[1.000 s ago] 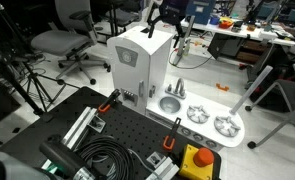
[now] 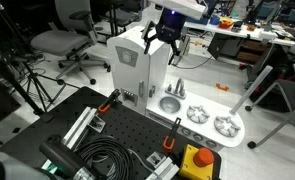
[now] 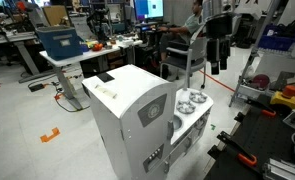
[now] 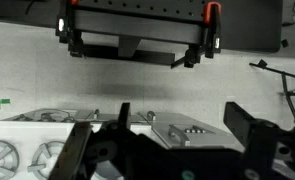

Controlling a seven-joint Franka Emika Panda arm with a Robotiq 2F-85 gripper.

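Note:
A white toy kitchen stands by the black table. Its tall cabinet [image 3: 137, 105] has a rounded top. Beside it, a low white counter carries a metal sink [image 2: 169, 105] with a faucet [image 2: 180, 88] and two burners [image 2: 226, 126]. My gripper [image 2: 161, 46] hangs above the kitchen, near the cabinet's top, apart from it. Its fingers are spread wide in exterior view 2, with nothing seen between them. In the wrist view the black fingers [image 4: 84, 147] stand far apart at the bottom. Part of the counter with its burners [image 4: 49, 155] shows at lower left there.
The black perforated table [image 2: 137, 128] has orange-handled clamps, coiled black cable [image 2: 105, 158] and a yellow box with a red button [image 2: 198, 158]. A grey office chair [image 2: 62, 40] stands behind. Pale floor lies open around the kitchen.
In exterior view 1 my gripper sits lower than before, and more of the arm above it shows. The kitchen has not moved.

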